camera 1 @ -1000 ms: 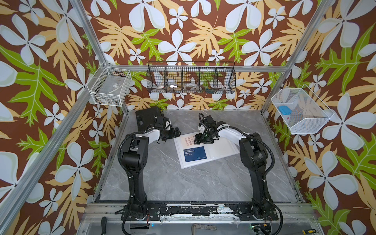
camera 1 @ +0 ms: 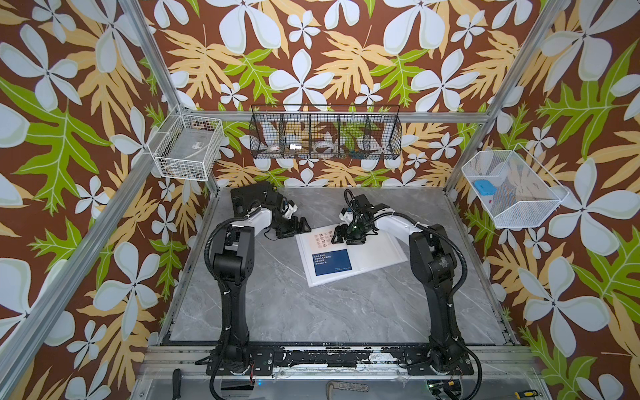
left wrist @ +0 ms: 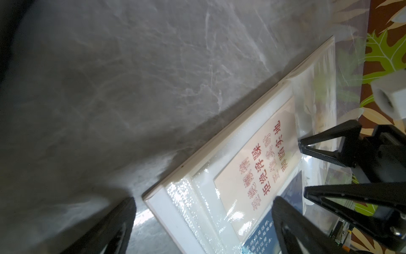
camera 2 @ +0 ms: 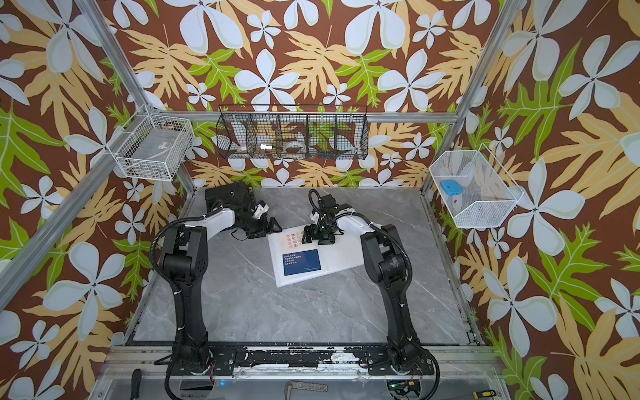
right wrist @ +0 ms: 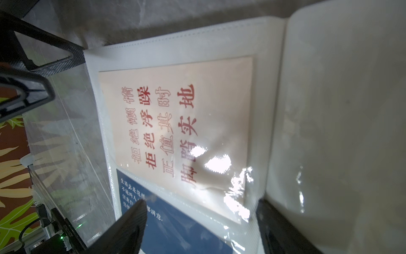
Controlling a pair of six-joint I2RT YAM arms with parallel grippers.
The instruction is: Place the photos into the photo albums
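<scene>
An open white photo album (camera 1: 378,256) lies on the grey table. In the right wrist view, its left page holds a pale pink photo with red writing (right wrist: 220,105) inside a clear pocket. Beside it on that page is a dark blue photo (camera 1: 332,262). The facing page (right wrist: 338,127) looks blank. My left gripper (camera 1: 298,228) stands open by the album's left edge, with nothing in it. Over the pink photo's half of the page, my right gripper is open and empty, its fingertips blurred close to the page.
A dark box-like object (camera 1: 246,198) rests at the back left, behind the left arm. Wire baskets hang on the walls: white (camera 1: 190,146), black (camera 1: 325,136) and another white one (camera 1: 513,190) at right. The front of the table is clear.
My left gripper has shifted slightly, with its arm turned a little. The right gripper has moved slightly to the right. Album and photos lie where they were.
</scene>
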